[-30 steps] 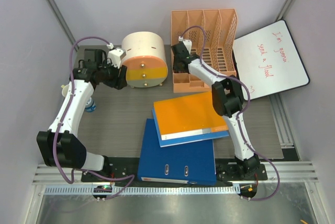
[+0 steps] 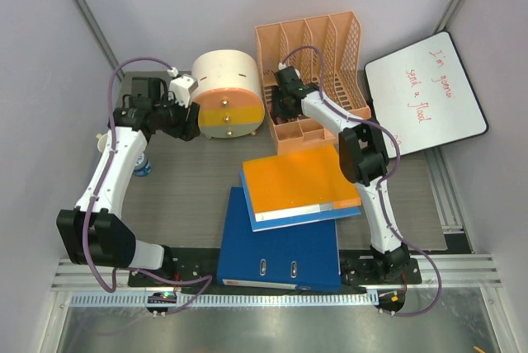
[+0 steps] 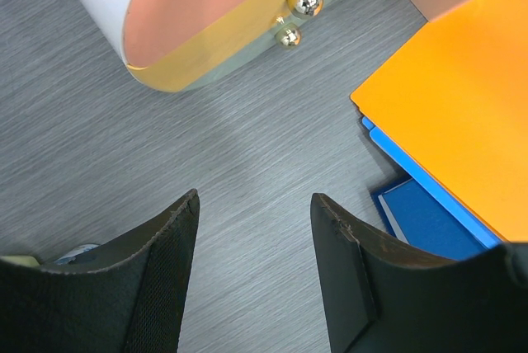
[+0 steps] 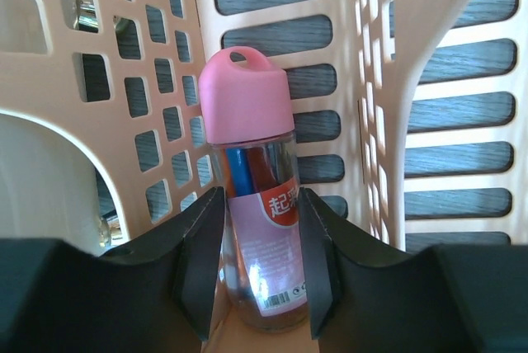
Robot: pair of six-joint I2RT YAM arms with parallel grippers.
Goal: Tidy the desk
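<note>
A clear bottle with a pink cap [image 4: 246, 93] and a pink label [image 4: 268, 254] lies in the leftmost compartment of the peach desk organizer [image 2: 350, 60]. My right gripper reaches into that compartment, open, one finger on either side of the bottle; whether they touch it I cannot tell. The top view mostly hides the bottle under the right arm. Over bare desk, in front of the white drum-shaped drawer box [image 2: 227, 68], hangs my left gripper, its fingers apart and nothing between them.
An orange folder [image 2: 301, 180] rests on blue binders [image 2: 280, 242] at the front middle. The whiteboard [image 2: 429, 97] with red writing leans at the right. A blue-and-white item [image 2: 142, 165] sits beside the left arm. Grey desk [image 2: 190, 204] is clear left of the binders.
The organizer has slid left toward the drawer box and turned slightly, no longer square to the desk. My right gripper has shifted a little left with it. The left arm has stayed still.
</note>
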